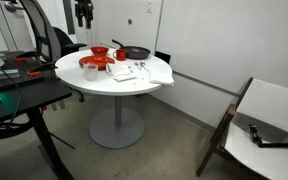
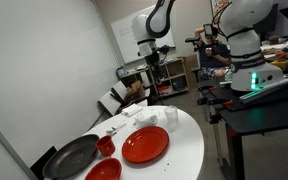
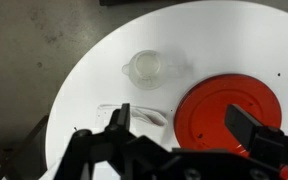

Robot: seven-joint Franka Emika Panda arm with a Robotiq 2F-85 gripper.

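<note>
My gripper is open above the round white table, its dark fingers wide apart with nothing between them. It shows at the top of exterior view 1 (image 1: 84, 16), well above the tabletop. Below it in the wrist view lie a red plate (image 3: 209, 103), a clear cup or small pitcher (image 3: 147, 66) and a white cloth or paper (image 3: 110, 113). The clear vessel (image 2: 171, 115) stands upright near the table's edge, apart from the red plate (image 2: 145, 144).
A black pan (image 2: 71, 157), a red mug (image 2: 105, 146) and a red bowl (image 2: 104, 170) stand on the same table (image 2: 189, 140). White cloths (image 1: 159, 75) lie toward its other side. A black bench (image 1: 29, 97) stands close by.
</note>
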